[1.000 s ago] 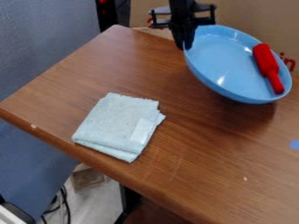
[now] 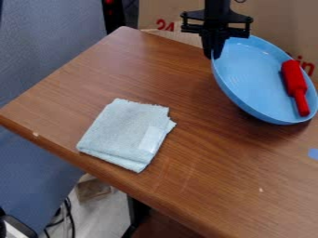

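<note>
My black gripper (image 2: pixel 215 45) is at the top centre-right, at the left rim of a light blue oval tray (image 2: pixel 245 80); whether its fingers are shut on that rim is hard to tell. A red object (image 2: pixel 296 85), shaped like a bottle or a roller, lies in the tray on the right. A folded pale blue cloth (image 2: pixel 125 134) lies on the left part of the wooden table, apart from the tray.
The wooden table (image 2: pixel 187 186) is clear in the middle and front. A cardboard surface (image 2: pixel 169 17) stands behind. A small blue patch (image 2: pixel 313 152) is at the right edge. The table's left edge drops to floor with cables.
Over the last second the gripper has shifted somewhat right, and the tray's right end with the red object has moved down in view. The cloth has not moved.
</note>
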